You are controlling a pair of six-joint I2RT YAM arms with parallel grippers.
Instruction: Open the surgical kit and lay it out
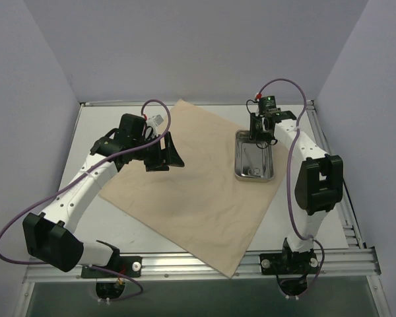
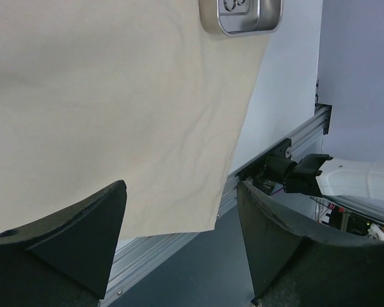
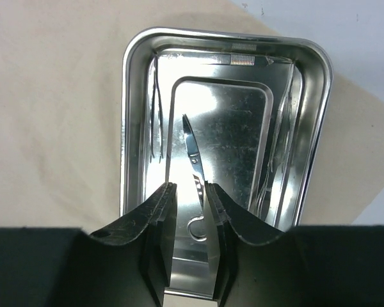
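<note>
A steel tray (image 1: 254, 174) lies on the right of the beige cloth (image 1: 185, 198). In the right wrist view it holds scissors (image 3: 192, 151) in the middle, thin tweezer-like instruments (image 3: 155, 102) along the left side, and more slim instruments (image 3: 274, 134) along the right. My right gripper is over the tray, its fingers a little apart, nothing clearly held between them. My left gripper stands open above the left part of the cloth, empty.
The cloth is bare apart from the tray. White table surface (image 1: 96, 135) shows around it, bordered by metal rails (image 1: 185, 261) and grey walls.
</note>
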